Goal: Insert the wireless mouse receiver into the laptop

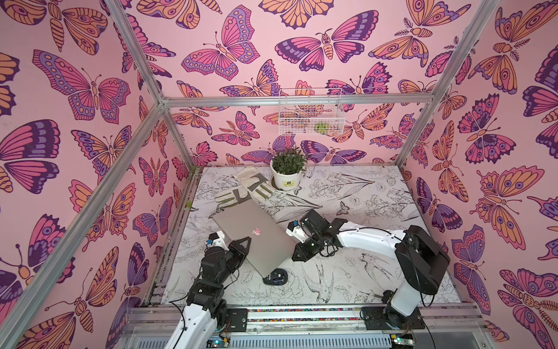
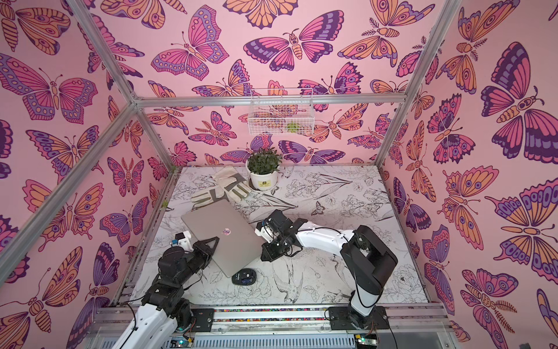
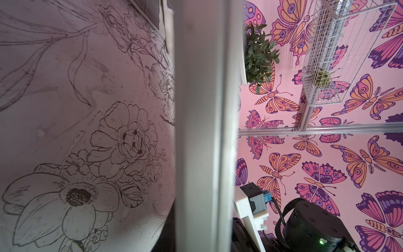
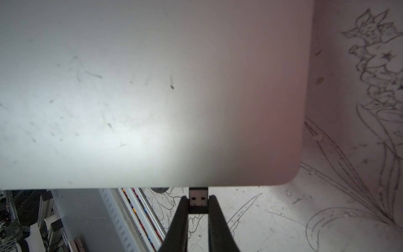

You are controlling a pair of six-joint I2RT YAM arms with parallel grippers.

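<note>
The closed grey laptop is held raised and tilted by my left gripper, which is shut on its near-left edge. In the left wrist view the laptop's edge runs top to bottom and hides the left fingers. My right gripper is shut on the small USB receiver. Its metal plug meets the laptop's side edge near a rounded corner in the right wrist view; how deep it sits cannot be told. The black mouse rests on the table by the laptop's near corner.
Striped work gloves lie behind the laptop, beside a potted plant. A wire basket hangs on the back wall. The table's right half is bare apart from my right arm.
</note>
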